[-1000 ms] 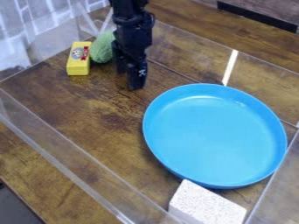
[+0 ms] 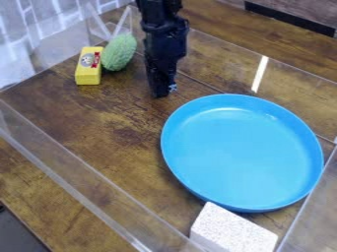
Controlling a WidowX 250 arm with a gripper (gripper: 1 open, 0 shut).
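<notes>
My black gripper [image 2: 164, 87] hangs low over the wooden table at the upper middle, shut, with nothing visible between its fingers, though it is dark and small. Left of it a green rounded object [image 2: 120, 53] lies beside a yellow sponge-like block [image 2: 90, 66]. To its lower right is a large blue plate [image 2: 241, 152].
A white speckled block [image 2: 232, 230] sits at the bottom, below the plate. Clear plastic walls border the wooden table [image 2: 93, 138]. The table's left middle and upper right are bare.
The fingers of my gripper missed the green object and closed on nothing. My gripper has moved a little to the right, away from the green object, which now shows more fully. The other things are unchanged.
</notes>
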